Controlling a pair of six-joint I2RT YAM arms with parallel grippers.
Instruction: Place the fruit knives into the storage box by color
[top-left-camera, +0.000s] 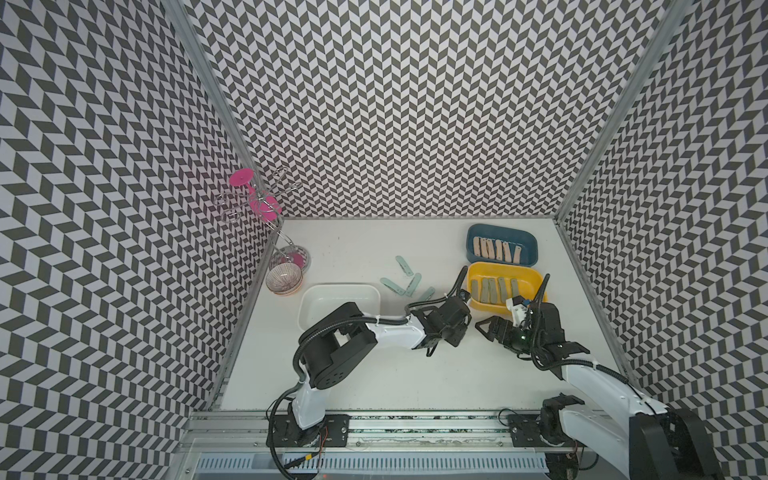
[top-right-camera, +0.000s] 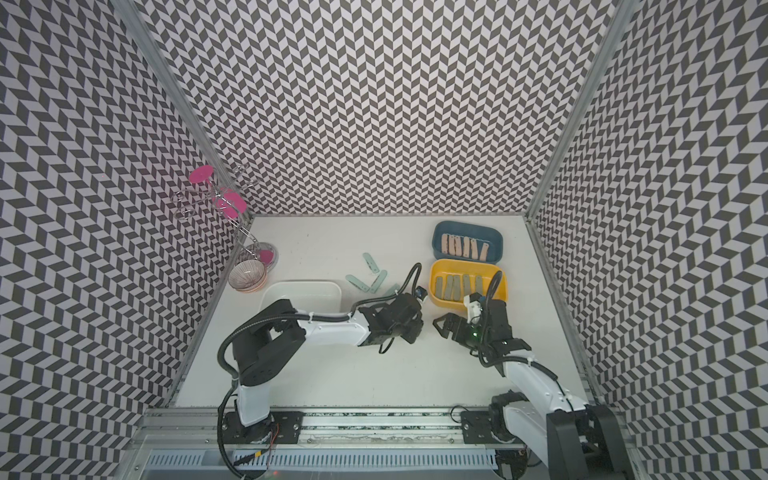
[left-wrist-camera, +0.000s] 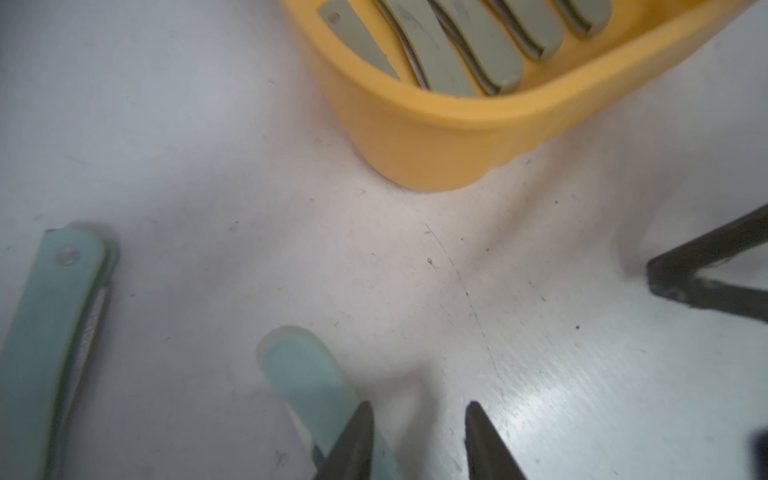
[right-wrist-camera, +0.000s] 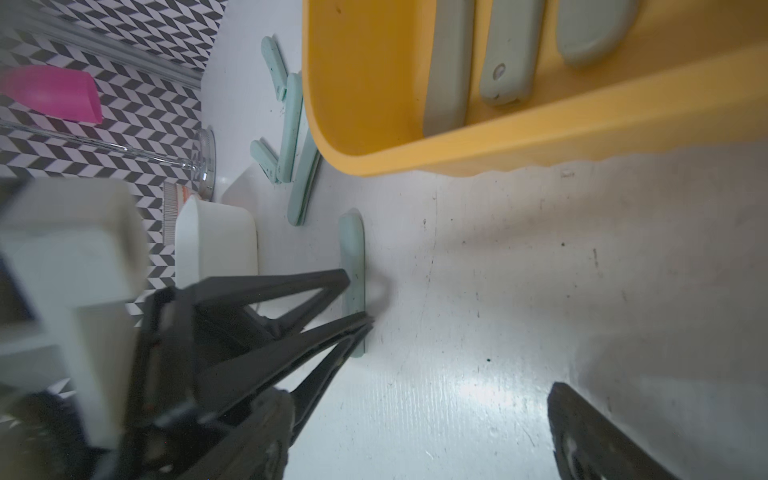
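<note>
Mint-green knives (top-left-camera: 413, 284) lie loose on the table, left of the yellow box (top-left-camera: 505, 304), which holds grey-green knives (top-left-camera: 502, 289). The blue box (top-left-camera: 524, 240) behind holds pink knives (top-left-camera: 488, 248). A white box (top-left-camera: 340, 288) sits at left. My left gripper hangs beside the yellow box; its fingertips are parted, low at the frame's bottom, over a mint knife (left-wrist-camera: 312, 368). My right gripper is open in front of the yellow box, with bare table between its fingers.
A pink and wire stand with cups (top-left-camera: 264, 208) and a wire basket (top-left-camera: 284, 278) occupy the far left. The two arms are close together in front of the yellow box. The front table is clear.
</note>
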